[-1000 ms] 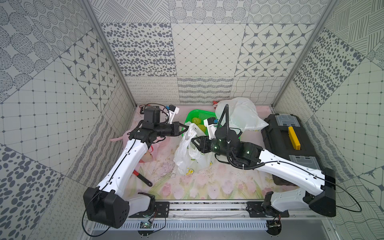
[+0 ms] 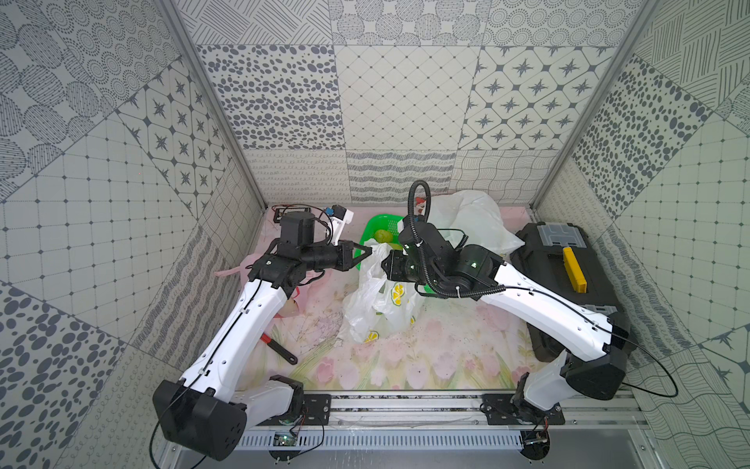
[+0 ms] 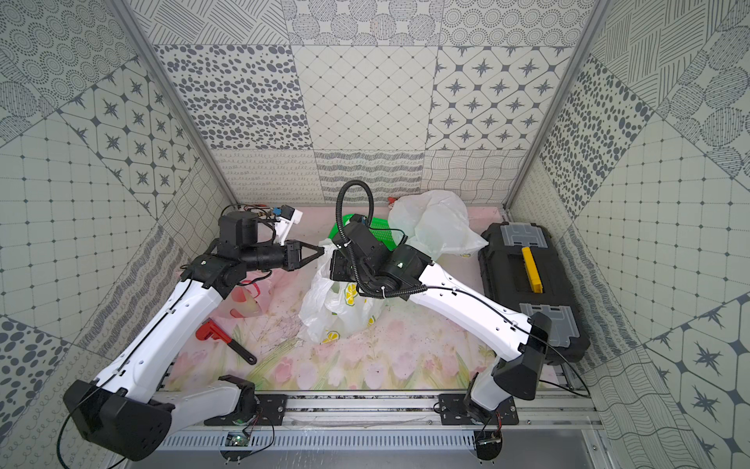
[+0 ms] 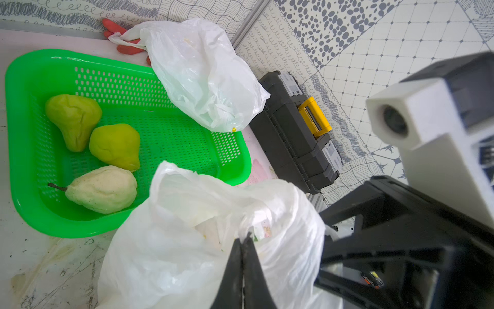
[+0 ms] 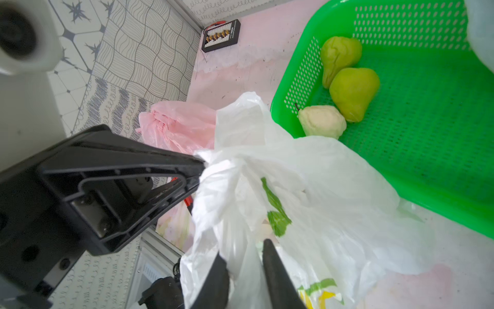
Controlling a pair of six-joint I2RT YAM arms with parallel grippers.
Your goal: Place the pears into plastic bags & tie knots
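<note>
A white plastic bag (image 2: 365,301) with lemon prints stands on the table in front of the green basket, its contents hidden. My left gripper is shut on the gathered top of this bag; the right wrist view shows its fingertips (image 5: 198,167) pinching the plastic. At the bag's right side is my right gripper, partly open, with a fold of the plastic running between its spread fingertips. Inside the basket (image 4: 18,170) lie two yellow-green pears (image 4: 74,119) and a paler pear (image 4: 103,189) with a dark stem.
Another white bag (image 3: 437,222) lies at the back right, over the basket's edge in the left wrist view. A black toolbox (image 2: 547,258) occupies the right side. To the left are a pink bag (image 5: 177,123) and a red wrench (image 3: 226,341). The front of the table is clear.
My right gripper has moved slightly toward the back and right and overlaps the bag's upper right side, its wrist turned. The left gripper has stayed almost still on the bag's top.
</note>
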